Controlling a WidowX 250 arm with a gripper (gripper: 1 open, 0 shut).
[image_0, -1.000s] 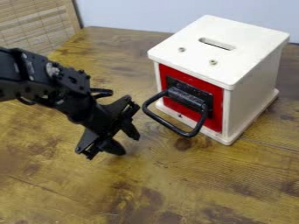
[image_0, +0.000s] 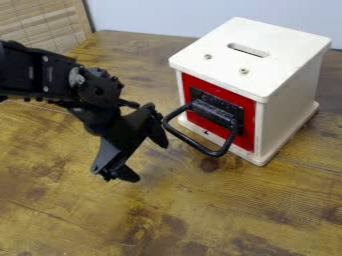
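A white box (image_0: 287, 85) with a slot and two small knobs on top stands at the right. Its red front (image_0: 242, 100) carries a black plate and a looped black handle (image_0: 201, 145) sticking out toward the left. My black gripper (image_0: 140, 147) hangs just left of the handle, tilted, its fingers open. One finger reaches up near the handle's left end; whether it touches cannot be told. Nothing shows between the fingers.
The wooden table (image_0: 214, 220) is clear in front of and around the box. A slatted bamboo mat (image_0: 27, 30) is at the back left, with a white wall behind.
My gripper has shifted and turned slightly, with its upper finger now higher and nearer the handle. The box and handle have not moved.
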